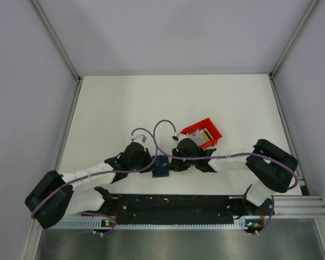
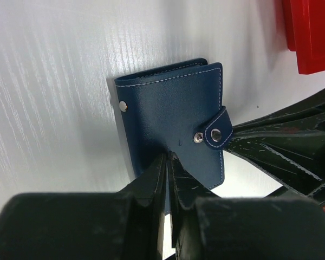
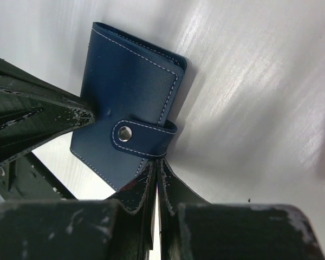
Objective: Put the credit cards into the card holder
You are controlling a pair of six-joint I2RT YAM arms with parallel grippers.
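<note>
The navy card holder (image 1: pixel 160 169) lies on the white table between my two grippers, its snap strap on the right edge. In the left wrist view, my left gripper has its fingertips over the holder's front (image 2: pixel 151 119); how far they are parted is hard to see. In the right wrist view, my right gripper is shut, its tips at the strap (image 3: pixel 141 138), with nothing clearly between them. The cards (image 1: pixel 205 134) appear to be in a red tray (image 1: pixel 211 123) behind the right arm.
The table is clear at the back and left. The red tray's edge (image 2: pixel 314 43) stands near the holder in the left wrist view. The two grippers are close together.
</note>
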